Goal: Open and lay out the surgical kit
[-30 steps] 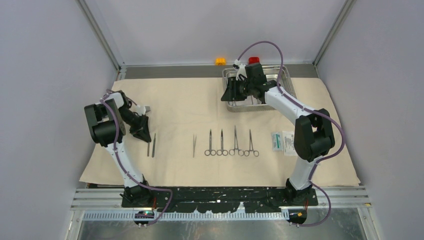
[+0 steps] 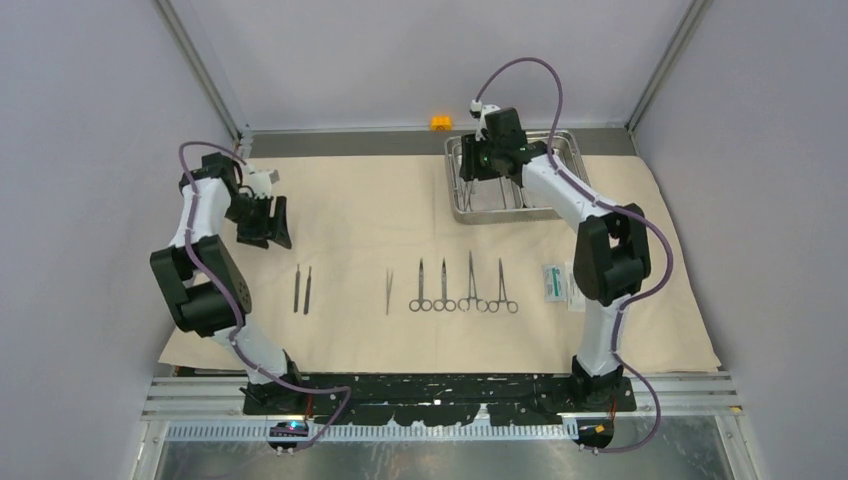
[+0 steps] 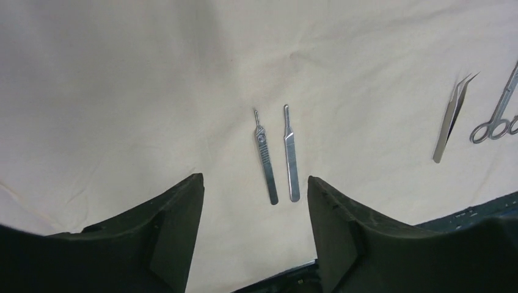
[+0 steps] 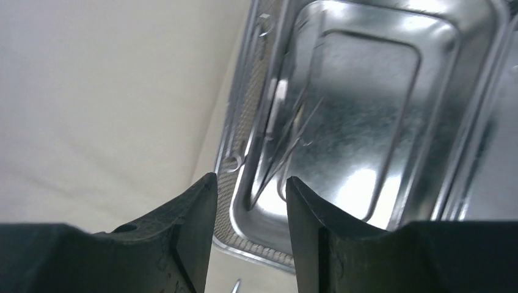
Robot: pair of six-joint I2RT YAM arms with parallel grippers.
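My left gripper is open above the cloth, nothing between its fingers. Two scalpel handles (image 3: 267,165) (image 3: 291,162) lie side by side below it; tweezers (image 3: 452,119) lie farther right. Over the left end of the metal tray (image 2: 500,216) hangs my right gripper (image 2: 468,160), open and empty. In the right wrist view, thin metal instruments (image 4: 284,160) lie crossed inside the tray, beyond the fingertips. Along the cloth's middle, two scissors (image 2: 421,292) (image 2: 445,295) and two longer ring-handled instruments (image 2: 471,285) (image 2: 502,290) stand in a row.
Two flat packets (image 2: 554,283) (image 2: 574,290) lie on the right of the cloth, near the right arm. Past the back edge sits an orange block (image 2: 441,123). Bare cloth (image 2: 360,210) spreads between the left gripper and the tray.
My left gripper has lifted away from the left scalpel handle, which stays on the cloth, and its fingers have spread. The right gripper has shifted slightly toward the back, over the tray.
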